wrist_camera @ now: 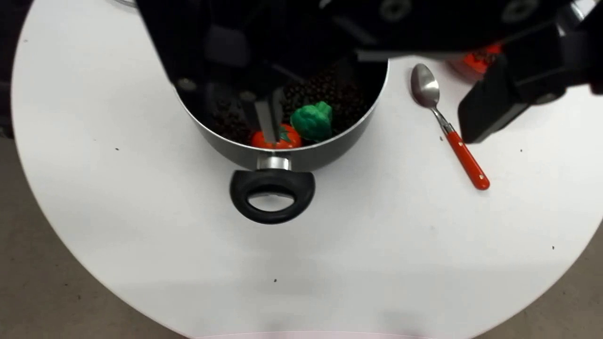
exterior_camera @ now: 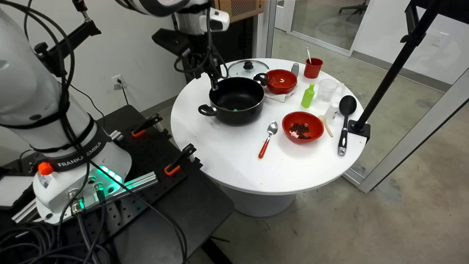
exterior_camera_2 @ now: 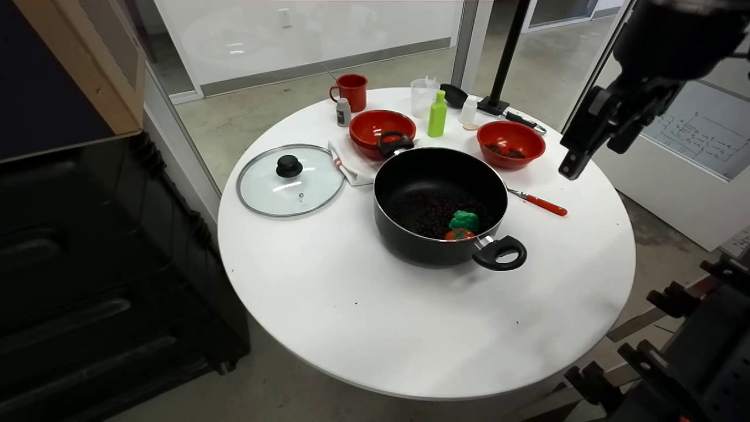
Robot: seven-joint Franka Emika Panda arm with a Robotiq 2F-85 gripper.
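My gripper stands open, its two fingers far apart in the wrist view and nothing between them. From the second exterior view, the gripper (exterior_camera_2: 597,156) appears in the air at the upper right. A black two-handled pot (exterior_camera_2: 411,239) sits uncovered on the round white table (exterior_camera_2: 316,330). Inside lie many dark beans (exterior_camera_2: 425,211), a green vegetable piece (exterior_camera_2: 464,221) and a red tomato (exterior_camera_2: 459,234). In the wrist view one finger overlaps the tomato (wrist_camera: 289,135); whether they touch cannot be told.
A glass lid (exterior_camera_2: 263,186) lies beside the pot. Near it are a red-handled spoon (exterior_camera: 265,145), a red bowl with dark bits (exterior_camera: 288,118), stacked red bowls (exterior_camera_2: 362,130), a green bottle (exterior_camera_2: 436,119), a red mug (exterior_camera_2: 353,91) and a black ladle (exterior_camera: 347,107). The table's near side is clear.
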